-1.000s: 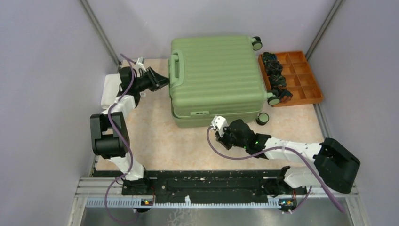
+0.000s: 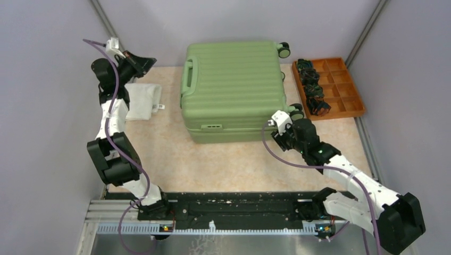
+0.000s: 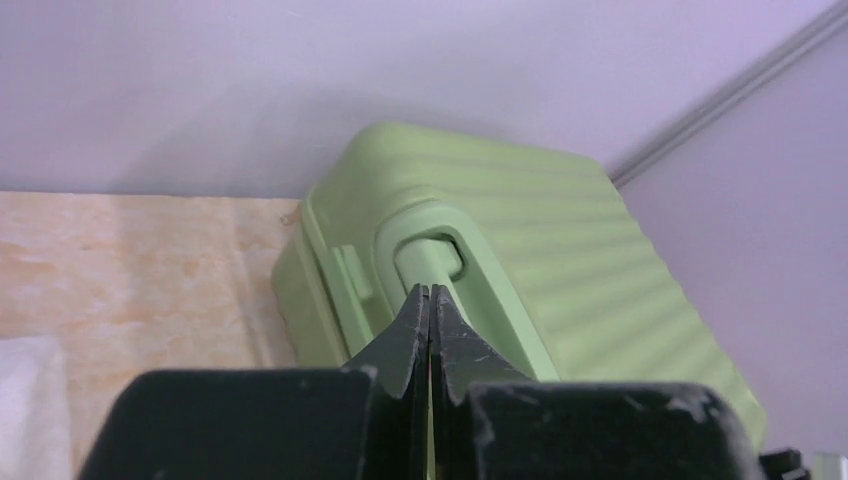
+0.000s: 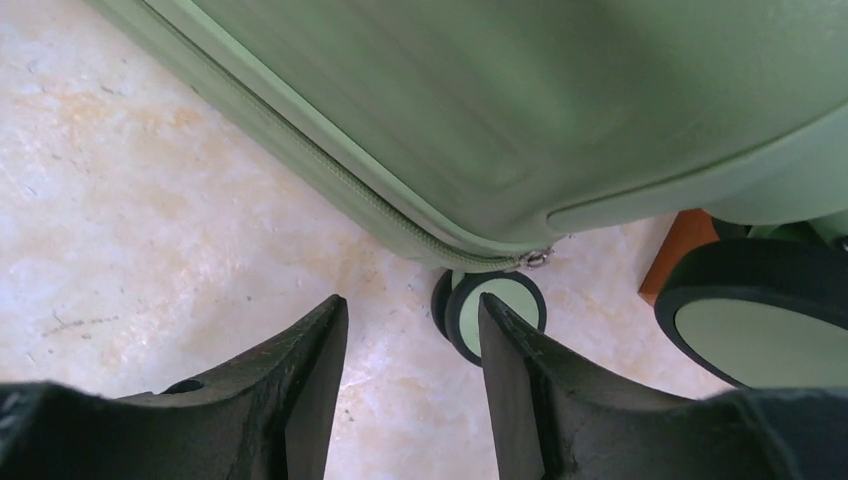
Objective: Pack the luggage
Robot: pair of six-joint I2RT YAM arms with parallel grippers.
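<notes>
A green ribbed suitcase (image 2: 239,79) lies with its lid down across the middle of the table. Its handle (image 2: 190,75) faces left. Up and left of that handle, clear of the case, my left gripper (image 2: 154,60) hangs in the air; in the left wrist view its fingertips meet, with nothing between them. At the near right corner of the case is my right gripper (image 2: 278,146). The right wrist view shows its fingers (image 4: 318,375) apart over bare table, beside the zipper seam (image 4: 375,200). The zipper pull (image 4: 535,259) sits at the seam's corner.
A wooden compartment tray (image 2: 340,87) stands at the back right, dark rolled items (image 2: 311,85) in its left column. A folded white cloth (image 2: 142,101) lies at the left. Suitcase wheels (image 2: 284,50) stick out on the right. Table in front of the case is clear.
My left gripper has moved away from the handle, up and left. Its fingers closed without catching the suitcase's handle and have nothing between them. The lid has come down and the case edged left. My right gripper has moved right along the seam and opened.
</notes>
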